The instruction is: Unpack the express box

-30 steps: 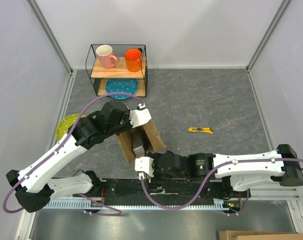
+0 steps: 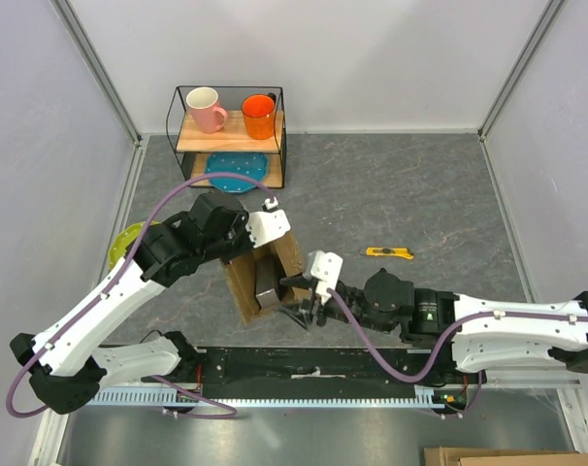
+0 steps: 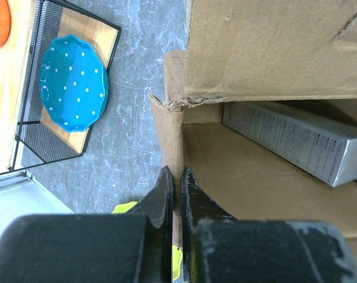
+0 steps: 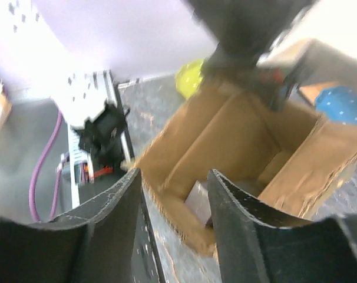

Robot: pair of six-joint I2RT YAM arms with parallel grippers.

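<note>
The cardboard box [image 2: 243, 286] stands tilted with its opening toward the front, a silver-grey inner carton [image 3: 293, 141] lying inside it. My left gripper is shut on the box's cardboard edge [image 3: 168, 138]. My right gripper hangs at the box's front right opening; in its blurred wrist view the fingers stand apart, with the inner carton between and beyond them. Whether it touches anything cannot be told.
A yellow cutter [image 2: 389, 252] lies on the open table to the right. A wire shelf with mugs [image 2: 259, 126] and a blue dish [image 3: 72, 82] stands behind; a yellow-green plate [image 2: 124, 240] is at the left.
The right gripper has risen from the front edge toward the right side of the box opening. The left arm and box have shifted very slightly.
</note>
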